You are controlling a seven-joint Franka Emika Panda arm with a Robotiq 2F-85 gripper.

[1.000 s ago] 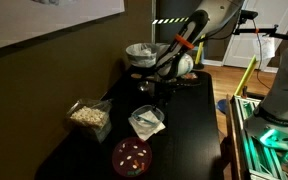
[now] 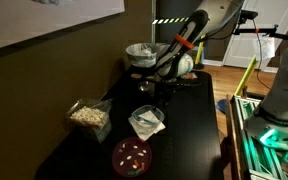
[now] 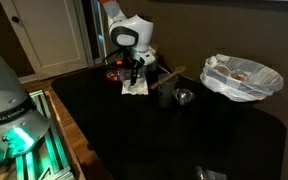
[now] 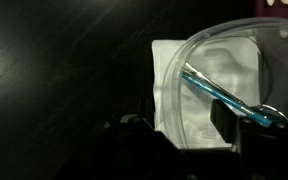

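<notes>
A clear bowl [image 2: 147, 123] sits on a white napkin [image 2: 156, 130] on the black table. Inside it, the wrist view shows a spoon with a blue handle [image 4: 219, 93]. My gripper is open, its two fingers apart with nothing held between them. The near-left rim of the bowl [image 4: 171, 95] passes through the gap between the fingers in that view; how high they are above it I cannot tell. In exterior view 2 the gripper [image 3: 135, 74] hangs over the napkin [image 3: 134, 87], and the bowl is hard to make out there.
A dark red plate [image 2: 132, 157] with small bits on it lies close to the bowl. A container of pale pieces [image 2: 89, 118] stands by the wall. A white-lined basket [image 3: 234, 80], a dark cup [image 3: 166, 95] and a metal bowl [image 3: 184, 97] stand farther off. Much of the table is bare.
</notes>
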